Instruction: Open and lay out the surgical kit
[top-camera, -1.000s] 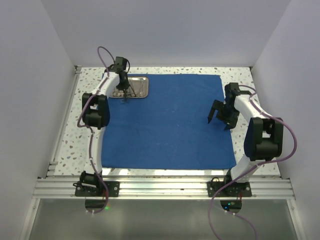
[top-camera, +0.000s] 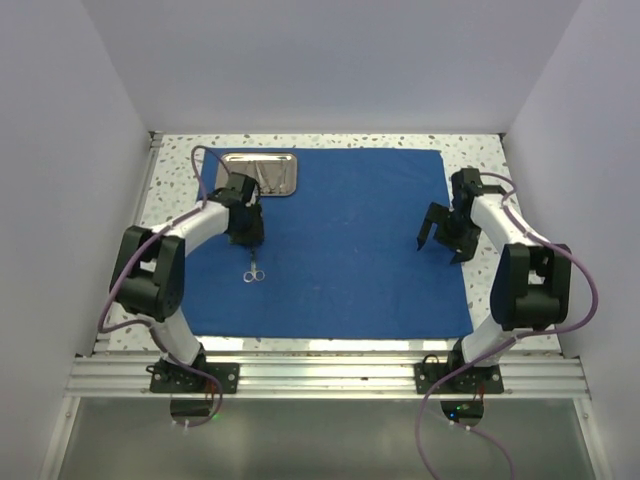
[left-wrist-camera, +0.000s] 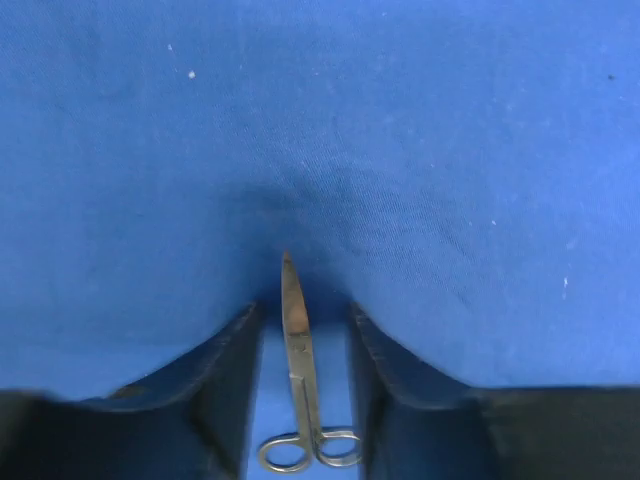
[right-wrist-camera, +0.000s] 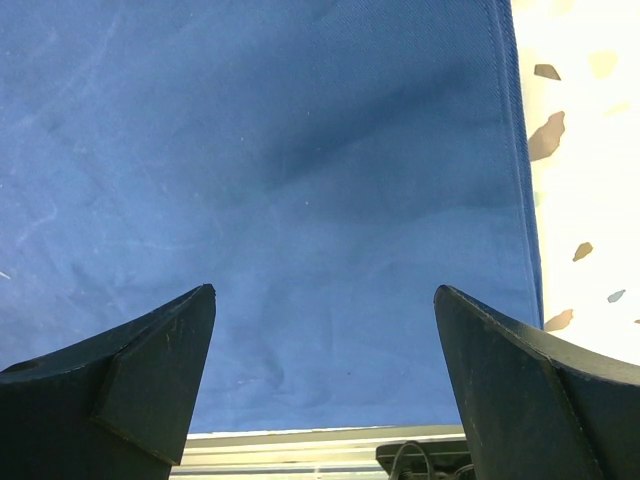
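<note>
Silver scissors (top-camera: 254, 272) lie on the blue cloth (top-camera: 340, 250), on its left part, with the ring handles toward the front. Above their blade end is my left gripper. In the left wrist view its fingers stand apart on either side of the scissors (left-wrist-camera: 302, 365), with a gap showing on both sides, so it is open. A metal tray (top-camera: 277, 173) with several slim instruments sits at the cloth's back left, partly covered by the left arm. Over the cloth's right edge, my right gripper is open and empty.
The middle and front of the cloth are bare. Around it shows a speckled white tabletop (top-camera: 480, 152), with a metal rail (top-camera: 330, 370) along the front and grey walls at the sides and back.
My left gripper has come from the tray toward the front, and the scissors have moved with it onto the cloth. The right arm has barely moved.
</note>
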